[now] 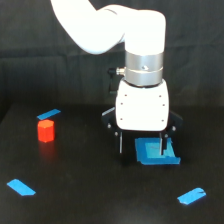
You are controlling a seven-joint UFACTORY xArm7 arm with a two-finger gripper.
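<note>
At the centre of the camera view my white gripper [142, 152] points down, its two dark fingers spread apart. It is open, and I see nothing held between them. Behind and below the right finger is a blue square patch [152, 158] on the dark table, partly hidden by the gripper. To the left, well away from the gripper, a small red-orange block [46, 131] stands on the table.
Blue strips lie on the dark table: one [48, 114] behind the red block, one [21, 187] at the front left, another [191, 196] at the front right. The front middle of the table is clear.
</note>
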